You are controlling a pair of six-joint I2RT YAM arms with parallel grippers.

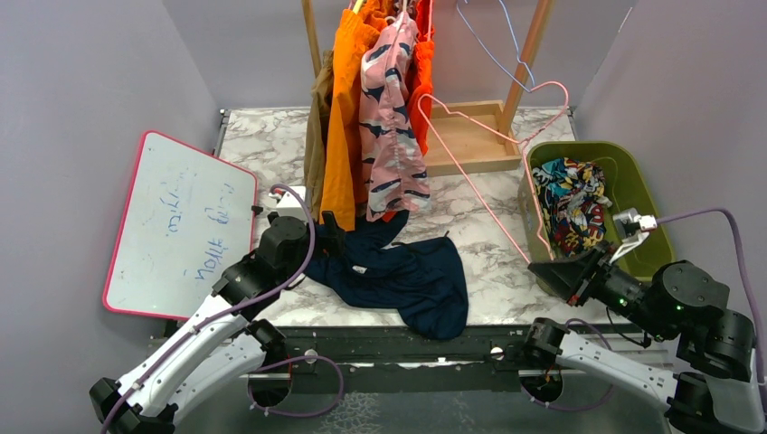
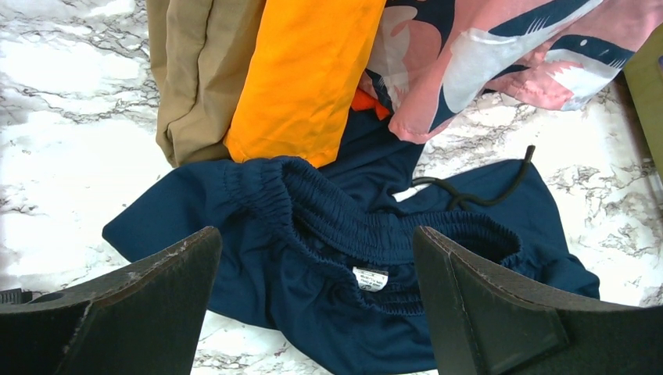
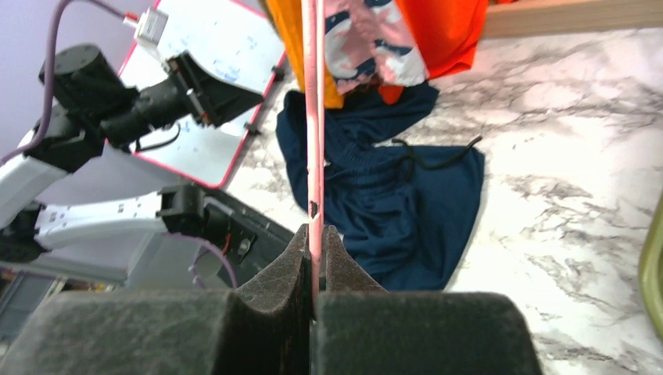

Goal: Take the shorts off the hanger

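Observation:
Dark navy shorts [image 1: 407, 280] lie crumpled on the table beneath the hanging clothes, their ribbed waistband, label and drawcord showing in the left wrist view. No hanger is in them. A pink wire hanger [image 1: 470, 181] is held up at the right by my right gripper [image 1: 552, 269], shut on its thin wire [image 3: 315, 156], empty of garments. My left gripper is open over the shorts with nothing between its fingers.
Orange, khaki and pink-patterned clothes [image 1: 389, 117] hang at the back centre, beside a wooden tray [image 1: 452, 160]. A green bin [image 1: 647, 226] with patterned fabric stands right, a whiteboard [image 1: 181, 226] left. Bare marble [image 1: 262, 145] shows behind the whiteboard.

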